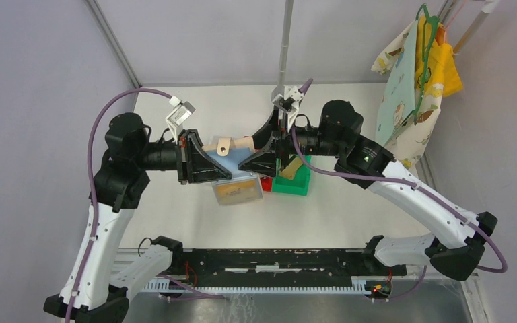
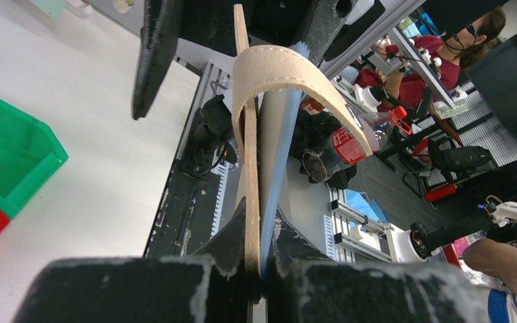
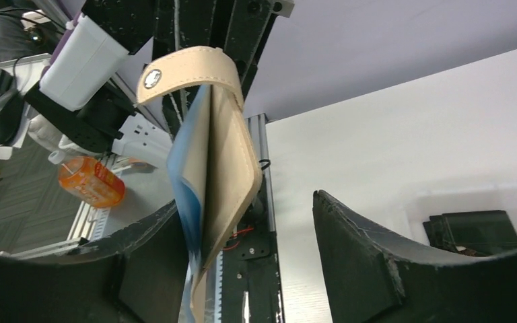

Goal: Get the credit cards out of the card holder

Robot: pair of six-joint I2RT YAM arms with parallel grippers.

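Observation:
The card holder, tan leather with a pale blue layer and a snap strap (image 1: 224, 145), is held up mid-air between the arms; in the left wrist view it appears edge-on, its strap (image 2: 276, 67) curving over the top. My left gripper (image 1: 209, 171) is shut on it. My right gripper (image 1: 259, 151) is open at its other side; in the right wrist view the holder (image 3: 232, 175) stands upright by one finger, its blue layer folded along the edge. I cannot tell any separate card from these views.
Below are a clear bin (image 1: 239, 193), a red bin (image 1: 266, 183) and a green bin (image 1: 296, 185). A clear tray (image 3: 410, 202) holds a black item. Cloth bags hang at the back right. The front of the table is clear.

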